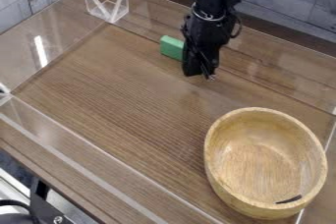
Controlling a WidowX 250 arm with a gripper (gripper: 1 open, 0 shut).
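The black robot gripper (197, 63) hangs over the back middle of the wooden table, its fingertips low beside a green block (172, 47) that lies just to their left and partly behind them. The gripper looks shut, with nothing seen between its fingers.
A large tan bowl (262, 140) stands at the front right. A clear wire-like holder (109, 4) is at the back left. A wall runs along the back edge. The middle and left of the table (105, 110) are otherwise bare.
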